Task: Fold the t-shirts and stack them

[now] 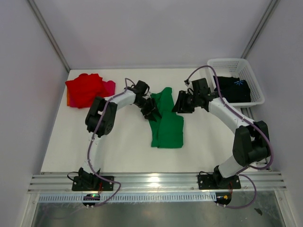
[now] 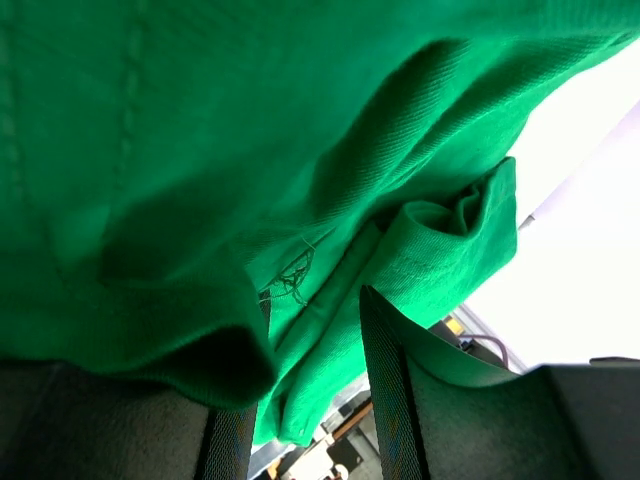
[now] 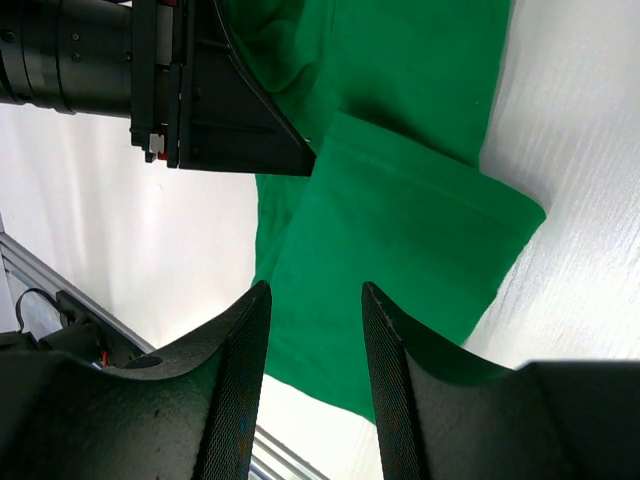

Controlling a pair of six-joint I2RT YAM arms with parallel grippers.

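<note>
The green t shirt (image 1: 169, 130) lies partly folded mid-table, long and narrow, with a sleeve end toward the back. Over its left edge is my left gripper (image 1: 153, 115); in the left wrist view the green cloth (image 2: 440, 245) fills most of the picture, and the fingers stand apart with a fold over the left one. My right gripper (image 1: 180, 112) hovers at the shirt's right edge, open, nothing between its fingers. In the right wrist view the shirt's flat panel (image 3: 420, 220) lies beyond the fingertips, and a dark finger of the left gripper reaches over the cloth.
Red folded cloth (image 1: 85, 90) with pink cloth (image 1: 109, 87) lies at the back left. A white basket (image 1: 253, 80) at the back right holds black cloth (image 1: 233, 89). Bare white table (image 1: 113, 151) lies at the front left.
</note>
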